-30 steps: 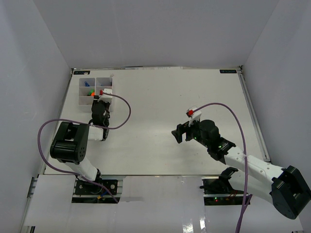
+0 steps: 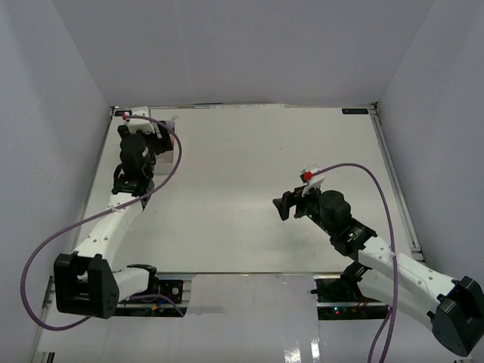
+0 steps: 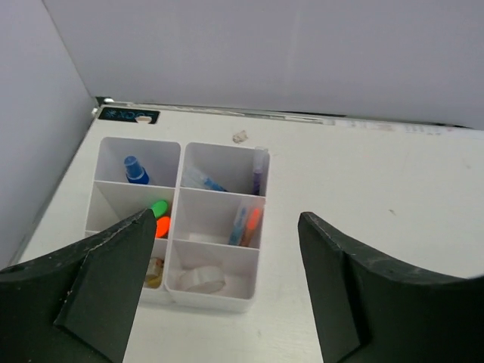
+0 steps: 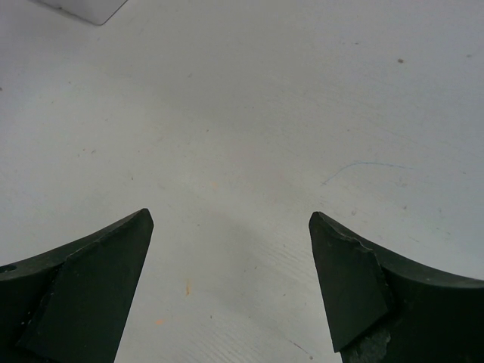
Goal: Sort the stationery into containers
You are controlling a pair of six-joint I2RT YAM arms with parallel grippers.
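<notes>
In the left wrist view a white divided container (image 3: 208, 300) stands on the table. Its compartments hold a blue-capped item (image 3: 135, 170), a green cap (image 3: 159, 208) beside an orange cap (image 3: 162, 226), clear-and-blue pens (image 3: 204, 180), a purple pen (image 3: 257, 172), a blue marker (image 3: 238, 226) with an orange marker (image 3: 251, 225), a tape roll (image 3: 203, 280) and a yellowish roll (image 3: 154, 271), partly hidden by a finger. My left gripper is open, empty, raised above and in front of the container. Over bare table, my right gripper stands open and empty.
The white table (image 2: 234, 181) is clear across its middle and right. Grey walls (image 2: 242, 53) close off the back and both sides. Behind the container a small pale scrap (image 3: 240, 137) lies on the table.
My left gripper has risen away from the container and spread wider, and its arm now covers most of the container from above. The right arm has shifted slightly right.
</notes>
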